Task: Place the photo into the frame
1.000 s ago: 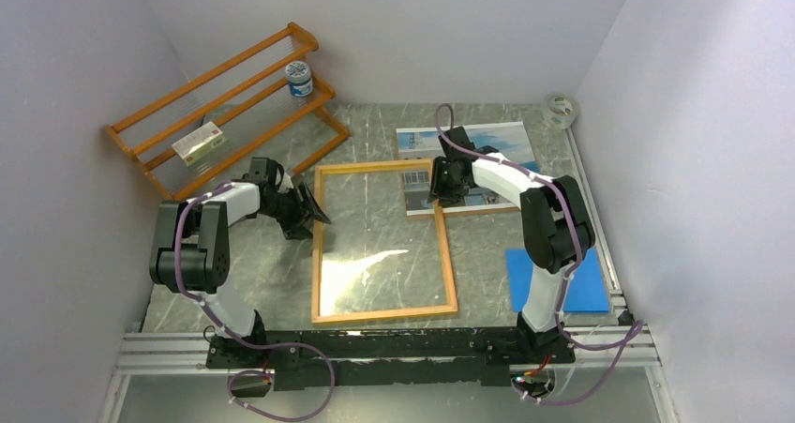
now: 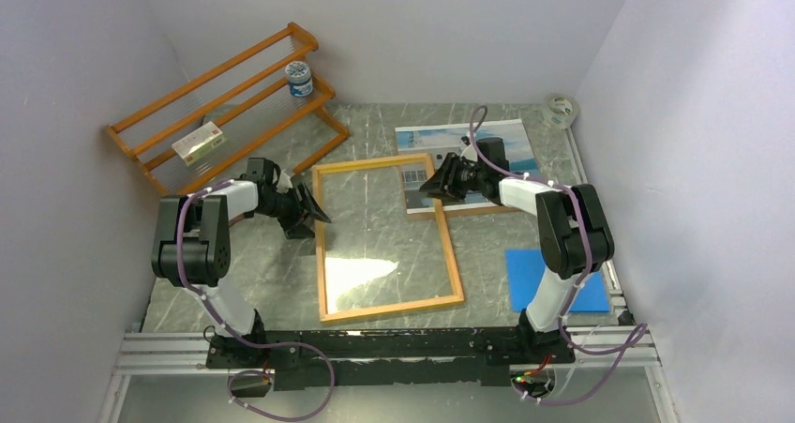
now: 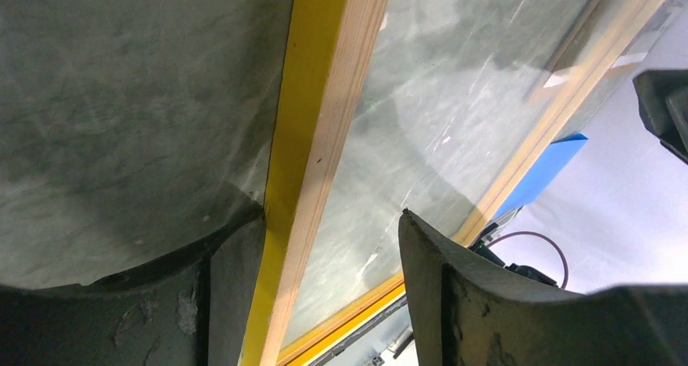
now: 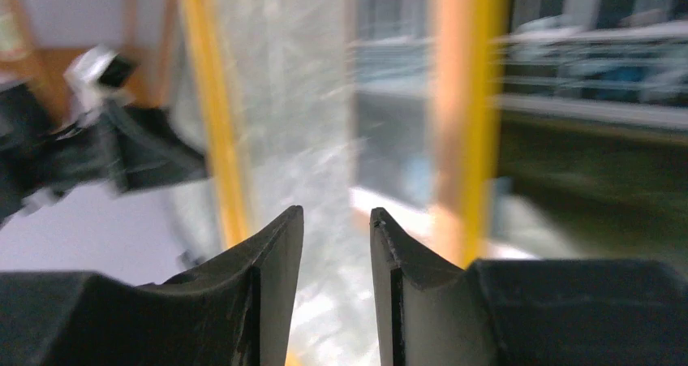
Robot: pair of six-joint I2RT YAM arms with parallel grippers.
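Note:
The picture frame, a wooden rectangle with a clear pane, sits mid-table. The photo, a coastal picture, lies flat behind it, partly under its back right corner. My left gripper stands open at the frame's left rail. That rail runs between its fingers, close to the left one, with a gap to the other. At the right rail is my right gripper, its fingers a small way apart. Only the pane shows between their tips; the blurred rail passes behind the right finger. Whether it grips anything is unclear.
A wooden rack with a tub and a box stands back left. Tape lies back right, a blue sheet front right. The table between frame and blue sheet is clear.
My right gripper has turned and its arm has swung a little right. The frame has shifted slightly to the right at its front and rotated a little. The left arm has hardly moved.

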